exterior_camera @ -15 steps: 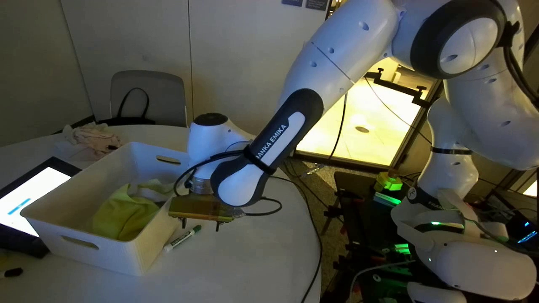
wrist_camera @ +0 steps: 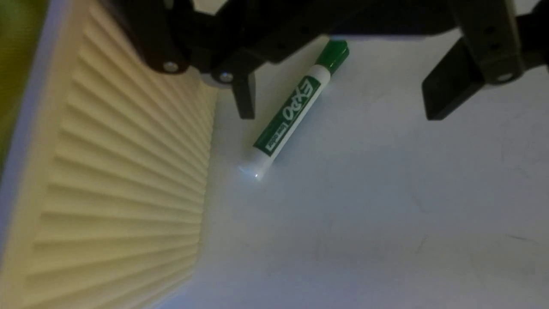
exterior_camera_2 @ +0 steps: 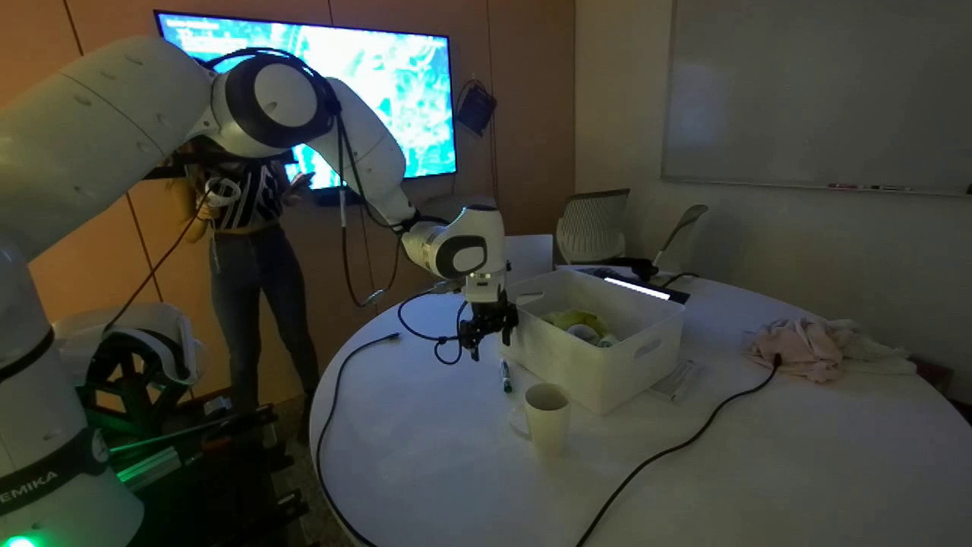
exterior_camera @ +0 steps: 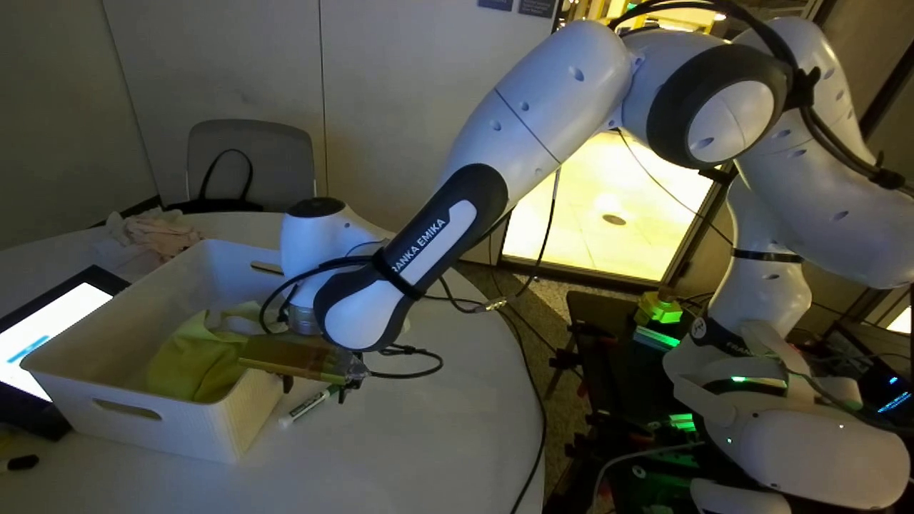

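A white marker with a green cap and green label, the Expo marker (wrist_camera: pixel 294 110), lies on the table beside the box wall. My gripper is open above it, nothing between its fingers; the marker is nearer the left fingertip in the wrist view. In exterior view 1 the gripper (exterior_camera: pixel 315 390) overlaps the right wall of the white box (exterior_camera: pixel 184 431); whether they touch I cannot tell. Inside the box is a yellow-green cloth (exterior_camera: pixel 196 360). Exterior view 2 has the marker (exterior_camera_2: pixel 506 375) just below the gripper (exterior_camera_2: pixel 490 346).
A pale mug (exterior_camera_2: pixel 547 421) stands on the table near the box. Beyond lies a crumpled pink cloth (exterior_camera_2: pixel 802 348), with a black cable (exterior_camera_2: pixel 679 448) across the tabletop. A lit screen (exterior_camera: pixel 51 330) sits by the box's far side. Table right of the marker is clear.
In exterior view 1 my arm and gripper have moved left. The white box has shifted slightly left as well. The marker lies where it was.
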